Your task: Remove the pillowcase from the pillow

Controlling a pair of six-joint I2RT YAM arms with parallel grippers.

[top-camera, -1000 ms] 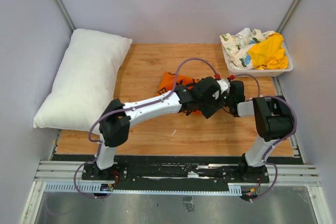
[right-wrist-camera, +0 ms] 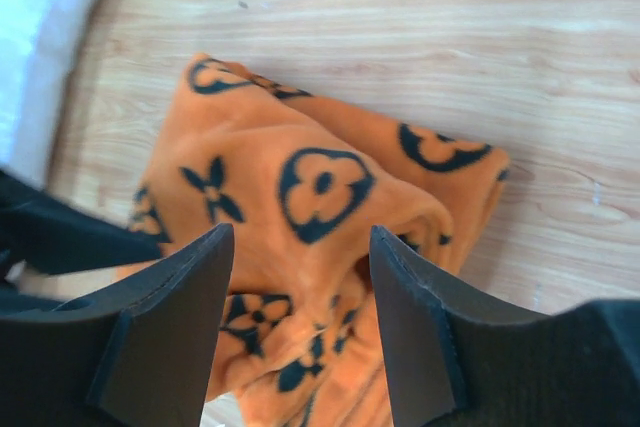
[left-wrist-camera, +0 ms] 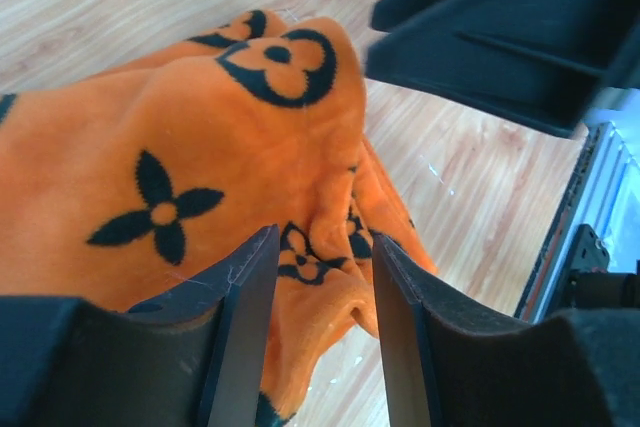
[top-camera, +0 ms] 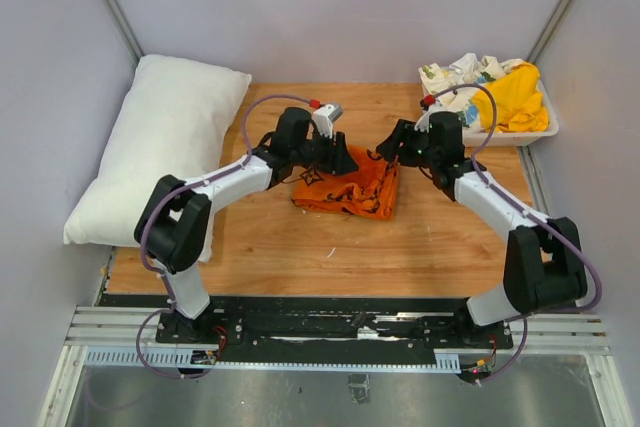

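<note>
The orange pillowcase point(top-camera: 345, 192) with black flower prints lies rumpled on the wooden table, apart from the bare white pillow point(top-camera: 160, 147) at the left. My left gripper point(top-camera: 347, 167) is over the pillowcase's upper middle; in the left wrist view its fingers point(left-wrist-camera: 245, 297) stand apart above the folds. At the case's upper right corner is my right gripper point(top-camera: 388, 155), its fingers point(right-wrist-camera: 405, 297) also spread above a raised fold in the right wrist view. Whether either touches the fabric, I cannot tell. Part of the case is hidden under the left arm.
A white bin point(top-camera: 545, 125) holding patterned cloth and a yellow cloth point(top-camera: 512, 100) stands at the back right. The two grippers are close together. Bare table point(top-camera: 300, 262) lies in front of the pillowcase.
My left gripper went from the pillowcase's right end to its upper middle. The right gripper shifted left to the case's corner. Pillow and bin have not moved.
</note>
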